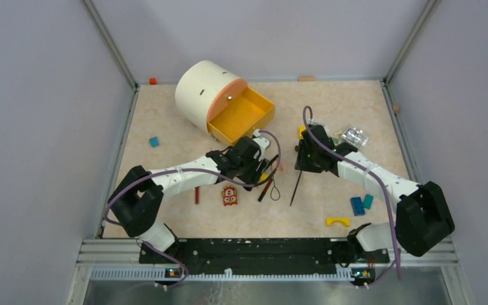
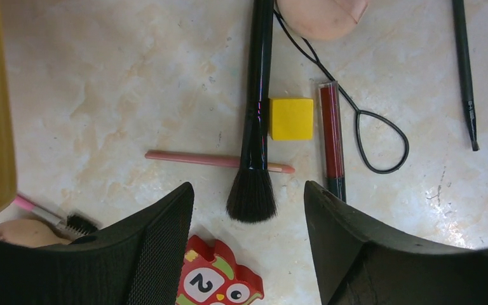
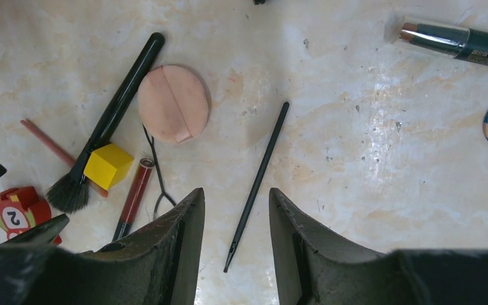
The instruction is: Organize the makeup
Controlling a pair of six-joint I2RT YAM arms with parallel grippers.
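My left gripper is open over a large black brush [image 2: 257, 95], its bristles between and beyond the fingertips, with a pink pencil-like stick [image 2: 184, 157], a red tube [image 2: 332, 133] and a yellow cube [image 2: 291, 119] beside it. My right gripper is open above a thin black brush [image 3: 260, 171]; the pink puff [image 3: 171, 101] lies to its upper left. A dark green stick [image 3: 476, 44] sits at upper right. The orange drawer [image 1: 241, 111] of the white cylindrical box [image 1: 197, 95] stands pulled out at the back, behind my left gripper.
A red owl toy [image 1: 230, 196] lies at front centre. Blue blocks [image 1: 357, 205] and a yellow piece [image 1: 338, 222] are at front right, a silver packet [image 1: 354, 136] at back right, a small blue block [image 1: 154, 142] at left. The back right corner is mostly clear.
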